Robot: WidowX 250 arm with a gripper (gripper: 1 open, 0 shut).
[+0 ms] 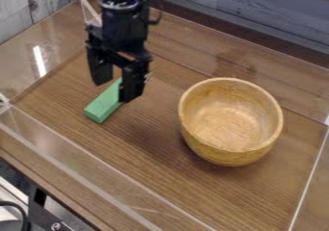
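Observation:
My gripper (121, 64) hangs over the left-centre of the wooden table, its dark fingers spread open and pointing down. A green block (106, 108) lies flat just below it, partly behind the fingers from this view. A yellow bowl (232, 143) stands to the right, apparently empty.
The bare table (154, 187) is clear at the front and at the back right. Pale walls or rims edge it at the back and left. A black cable lies at the bottom left corner.

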